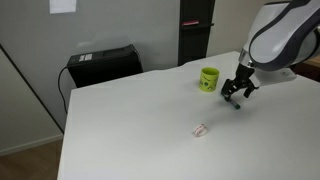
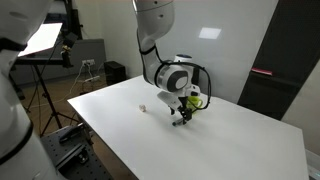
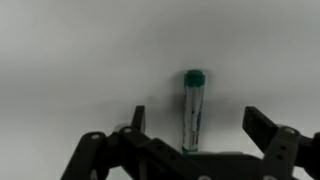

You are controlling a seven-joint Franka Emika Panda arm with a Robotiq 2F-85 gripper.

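Note:
A marker with a green cap end lies on the white table, between the spread fingers of my gripper as the wrist view looks down on it. There is space on both sides of the marker, and its lower end is hidden behind the gripper body. In exterior view 1 the gripper hangs low over the marker, its fingers open. A yellow-green mug stands upright just left of and behind the gripper; in exterior view 2 the arm partly hides it.
A small pale pink-and-white object lies on the table nearer the front. Most of the white table is bare. A black box-shaped item sits beyond the back edge.

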